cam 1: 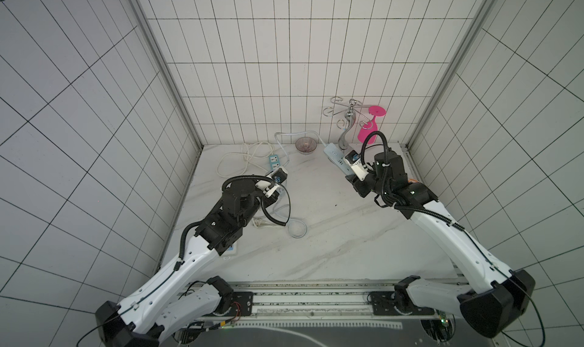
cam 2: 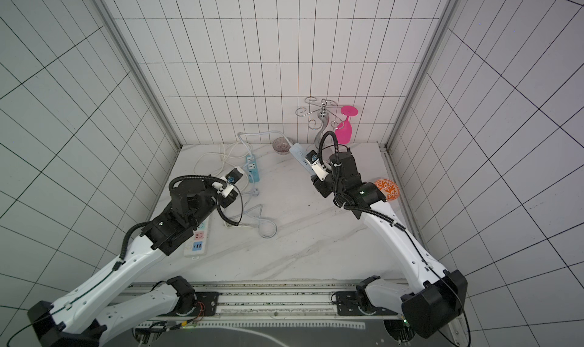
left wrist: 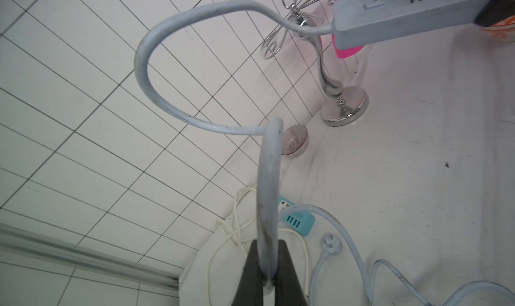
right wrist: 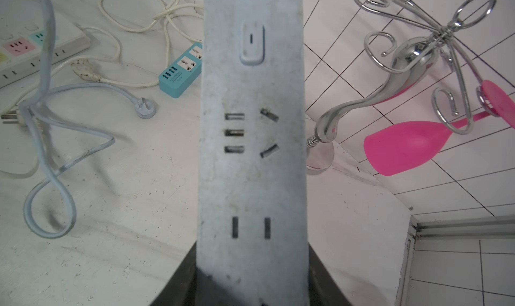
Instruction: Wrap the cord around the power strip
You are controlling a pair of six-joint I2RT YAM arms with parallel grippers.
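A pale grey-blue power strip (right wrist: 252,161) fills the middle of the right wrist view, raised above the table. My right gripper is shut on its near end. From the strip's far end, its cord (left wrist: 161,99) arcs through the air toward my left gripper, which is shut on the cord. Past those fingers, more cord runs down to loose loops (right wrist: 51,204) on the table, ending in a round plug (right wrist: 144,108). The cord is not around the strip's body. In the top left view, the left fingertips are hidden by the gripper's own housing.
A small blue power strip (cam 1: 274,162) with a cream cord and a longer white strip (cam 2: 197,240) lie at the left. At the back stand a glass bowl (cam 1: 306,144), a metal rack (cam 1: 348,125) and a pink utensil (cam 1: 368,130). The front right table is clear.
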